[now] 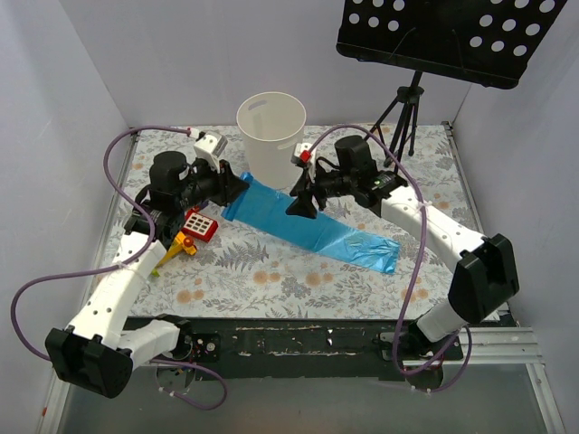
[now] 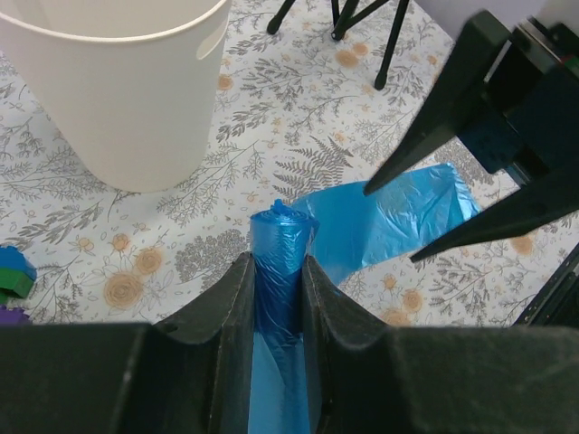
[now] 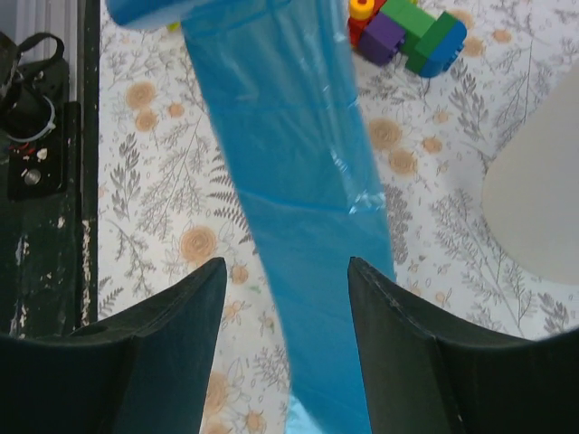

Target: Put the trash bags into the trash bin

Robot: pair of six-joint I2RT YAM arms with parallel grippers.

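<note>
A roll of blue trash bags [image 2: 282, 237] stands upright between the fingers of my left gripper, which is shut on it. From the roll a long blue bag strip [image 1: 317, 230] stretches down to the right, its far end lying on the table. The white trash bin [image 1: 271, 136] is upright behind the roll; what is inside cannot be seen. My right gripper is open above the strip, with a clear gap between its fingertips and nothing gripped. In the top view, its dark fingers [image 1: 303, 201] cover part of the strip.
Colourful toys, among them a red block [image 1: 200, 226] and a yellow toy [image 1: 184, 245], lie left of the strip. A black music stand [image 1: 409, 94] rises at the back right. Patterned table in front of the strip is free.
</note>
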